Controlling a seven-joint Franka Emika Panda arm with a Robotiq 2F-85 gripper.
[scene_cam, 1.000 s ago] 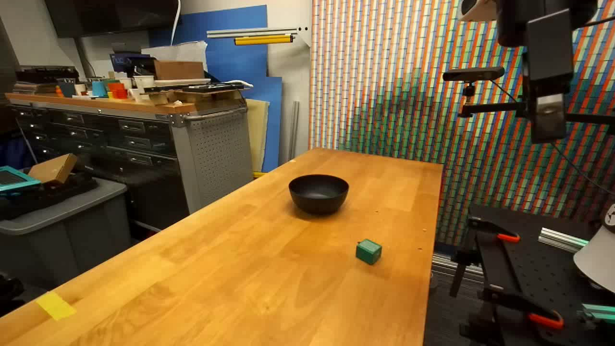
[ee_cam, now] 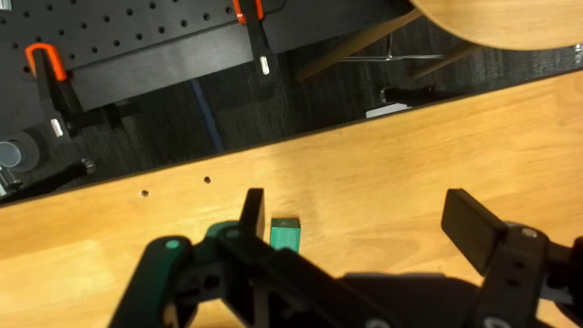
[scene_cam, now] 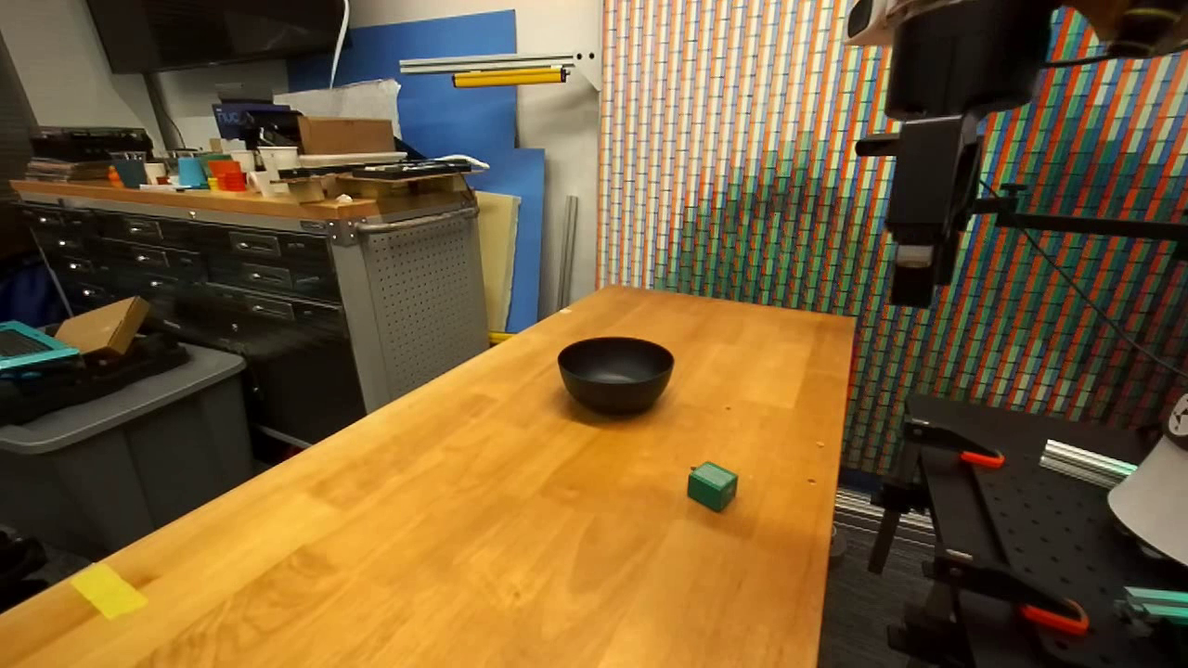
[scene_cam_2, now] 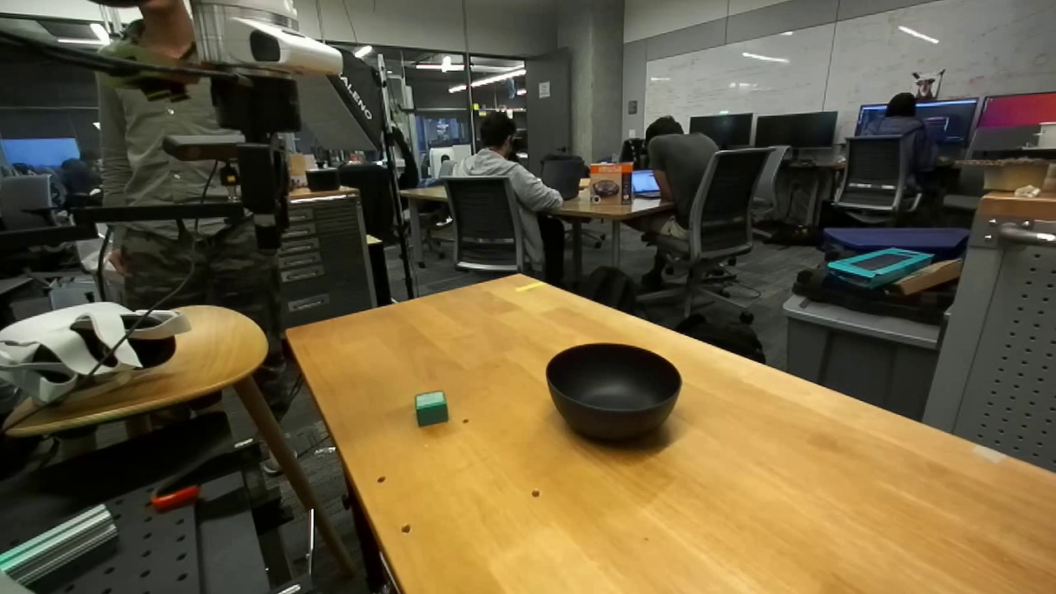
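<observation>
A small green block rests on the wooden table, near its right edge in exterior view 1. Beyond it in that view stands an upright black bowl, whose visible inside looks empty in exterior view 2. High above the table level hangs my gripper, well apart from both things. In the wrist view the gripper is open, its two fingers wide apart with tabletop and the green block showing between them. The green block shows far below, beside the left finger and partly covered by it.
A dark perforated stand with orange-tipped clamps borders the table's right side. In exterior view 2 a wooden stool holding a white headset is close to the table edge. The table is otherwise clear around block and bowl.
In exterior view 1 my gripper has shifted left and slightly lower, toward the table, and has turned. The block and the bowl have stayed put.
</observation>
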